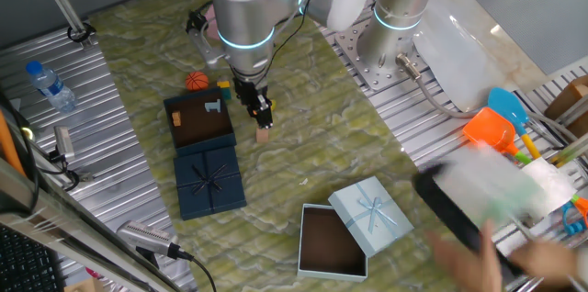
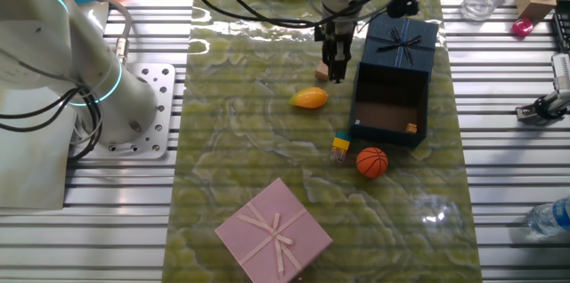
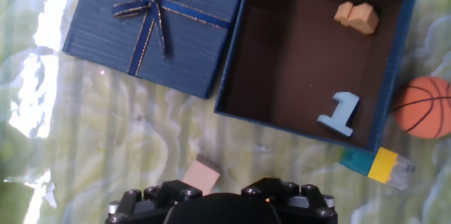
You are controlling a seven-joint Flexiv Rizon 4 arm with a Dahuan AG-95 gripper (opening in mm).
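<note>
My gripper (image 1: 261, 117) hangs over the mat near the dark blue box (image 1: 200, 119); whether its fingers are open or shut is unclear. Nothing shows held. A small wooden block (image 3: 202, 175) lies on the mat just ahead of the fingers in the wrist view. The open box (image 3: 303, 55) contains a light blue number 1 (image 3: 341, 113) and a small orange-tan piece (image 3: 357, 17). Its ribboned lid (image 3: 155, 23) lies against one side. An orange mango-like toy (image 2: 309, 98) rests on the mat beside the gripper, mostly hidden in the other views.
A toy basketball (image 2: 371, 162) and a yellow-teal piece (image 2: 340, 145) sit by the box. A pink gift box (image 2: 273, 232) and an open pale blue box (image 1: 333, 241) with its lid (image 1: 371, 214) stand farther off. A person's hands (image 1: 478, 260) hold a blurred object at the right.
</note>
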